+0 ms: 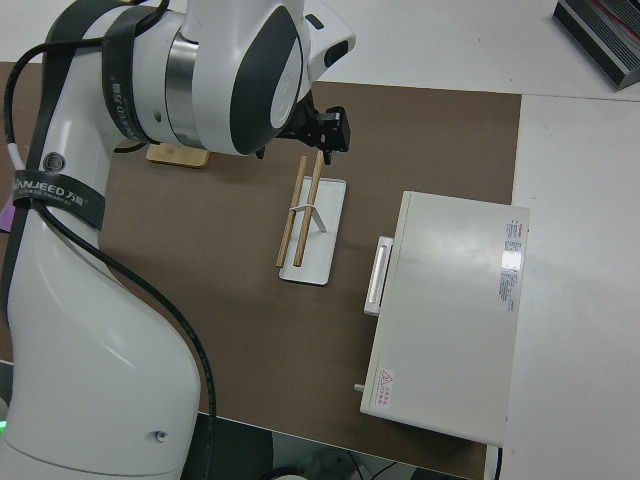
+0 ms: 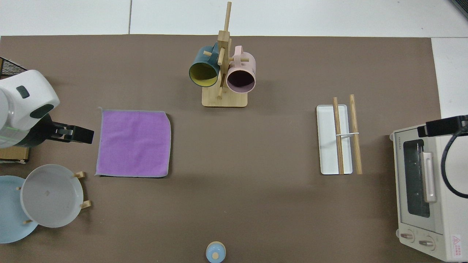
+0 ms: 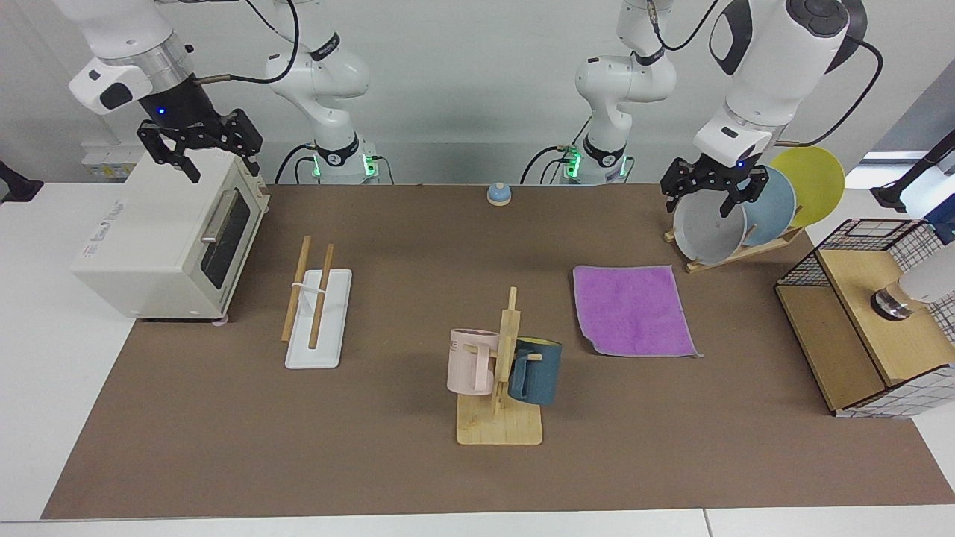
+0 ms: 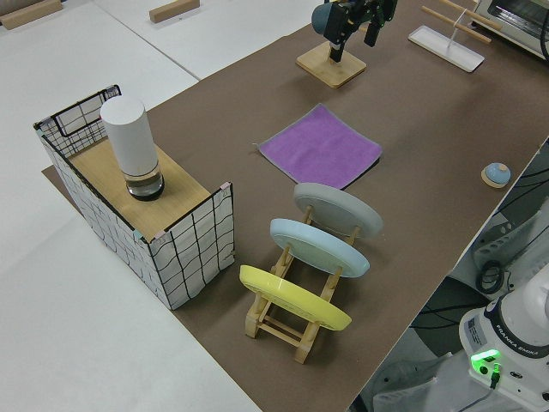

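My left gripper hangs at the left, above the plate rack with its white plate and blue plate. A yellow plate is also in the rack. My right gripper is over the white toaster oven at the other side. Both grippers are open. A wooden mug tree holds a teal mug and a pink mug. A purple cloth lies flat between them.
A white stand with wooden bars sits near the oven. A wire-walled shelf with a white cylinder is beside the plates. A small blue round object lies at the near edge. The middle is clear.
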